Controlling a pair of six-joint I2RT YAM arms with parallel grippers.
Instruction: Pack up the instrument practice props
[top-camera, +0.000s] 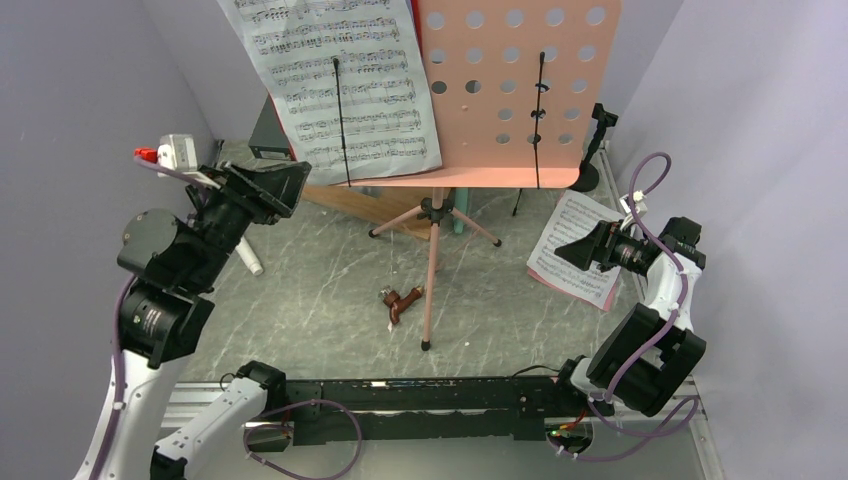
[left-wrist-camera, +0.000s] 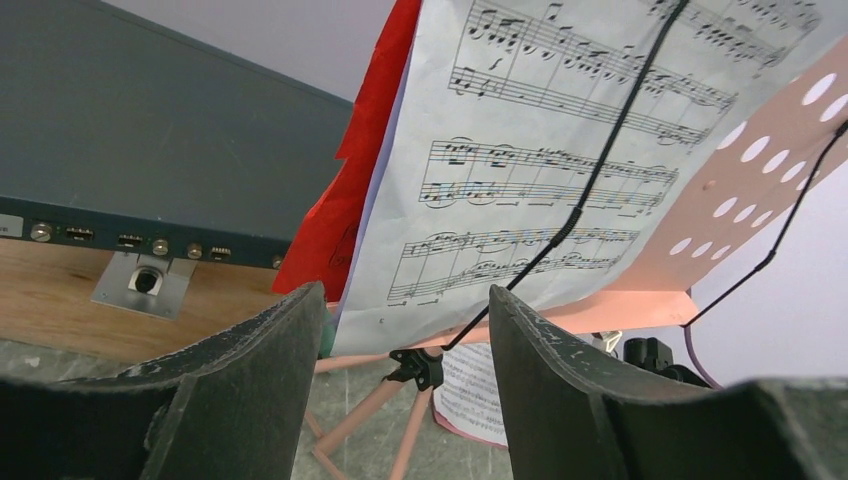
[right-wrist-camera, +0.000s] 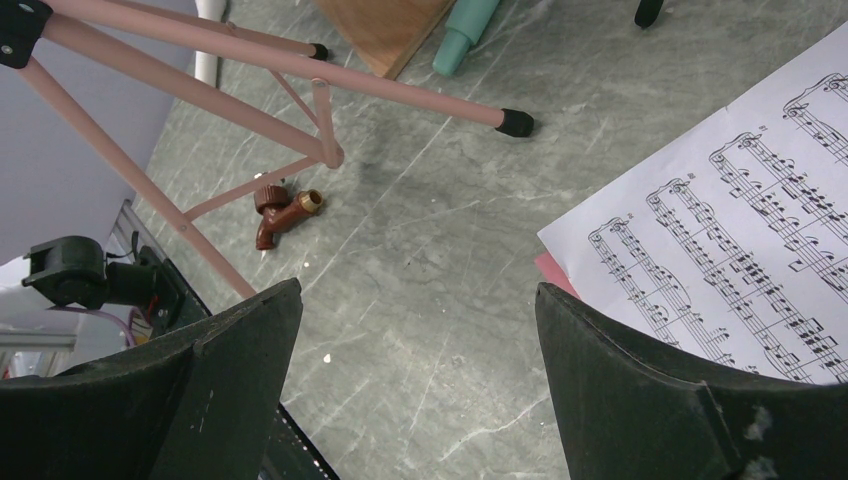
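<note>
A pink music stand (top-camera: 500, 120) with a perforated desk stands on a tripod at the back. White sheet music (top-camera: 345, 95) leans on its left half under a thin black arm, with red paper (left-wrist-camera: 365, 120) behind it. My left gripper (top-camera: 303, 180) is beside the sheet's lower left corner, its fingers apart and empty; in the left wrist view the sheet is beyond the gap. More sheet music (top-camera: 572, 243), with a pink sheet beneath, lies on the floor at right. Over it hangs my right gripper (top-camera: 562, 255), open, nothing between its fingers.
A brown pipe-like piece (top-camera: 402, 301) lies near the tripod's front leg (top-camera: 432, 285). Behind are a wooden board (top-camera: 370, 208), a green cylinder (right-wrist-camera: 466, 35) and a dark box (left-wrist-camera: 170, 130). A white tube (top-camera: 249, 258) lies at left.
</note>
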